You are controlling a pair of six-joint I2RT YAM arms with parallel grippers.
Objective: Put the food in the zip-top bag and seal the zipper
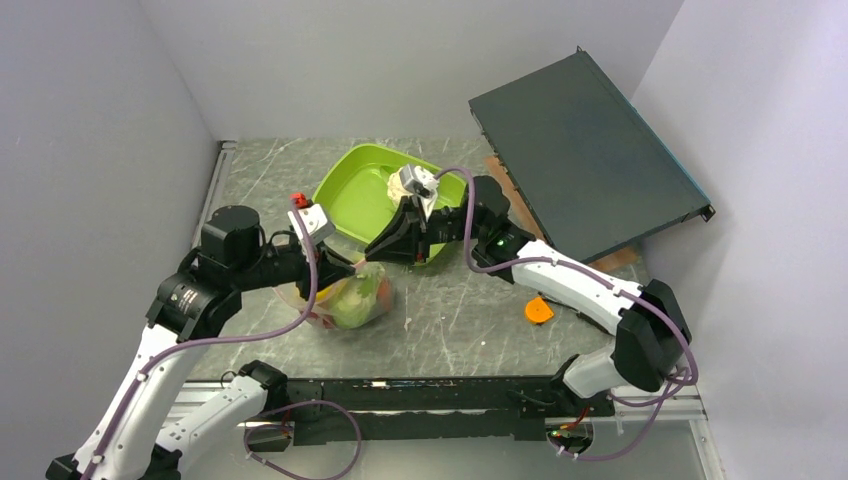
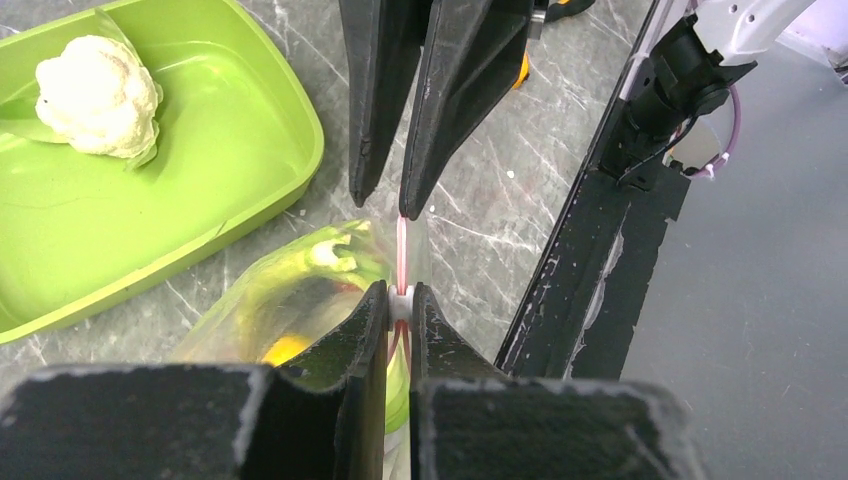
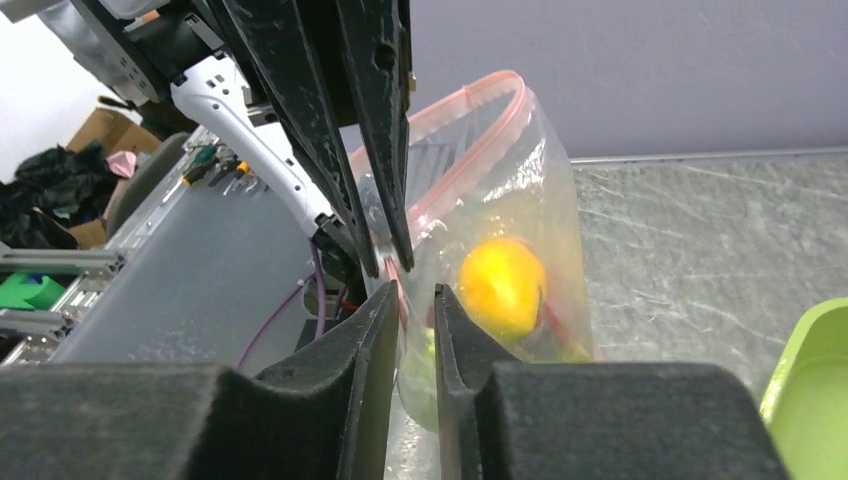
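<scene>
The clear zip top bag (image 1: 376,300) stands on the counter with a yellow food item (image 3: 502,287) and green vegetables (image 2: 322,257) inside. Its pink zipper (image 3: 497,132) curves apart in a loop in the right wrist view, so that part of the mouth gapes. My left gripper is shut on a small white piece on the zipper, probably the slider. From there the zipper's pink end runs to the right gripper, whose fingers are slightly apart; the zipper end touches one fingertip (image 2: 410,208). A cauliflower (image 2: 100,97) lies in the green tray (image 2: 215,240).
Behind the bag, the green tray (image 1: 340,190) takes up the back of the counter. A dark panel (image 1: 590,150) leans at the right. An orange object (image 1: 538,310) lies near the right arm. Bare counter (image 1: 450,330) shows right of the bag.
</scene>
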